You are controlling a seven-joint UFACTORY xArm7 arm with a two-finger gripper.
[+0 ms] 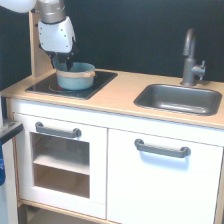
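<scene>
A blue-grey toy pot (76,82) with a tan handle sits upright on the black cooktop (105,88) at the upper left of the counter. My gripper (62,62) comes down from the top left, its dark fingers at the pot's back left rim. Whether the fingers touch the rim or are closed on it is too small to make out. The inside of the pot is mostly hidden.
A metal sink (180,98) with a tall faucet (190,60) is at the right of the wooden counter (128,92). Below are white cabinet doors with dark handles, the left one windowed. The counter between cooktop and sink is clear.
</scene>
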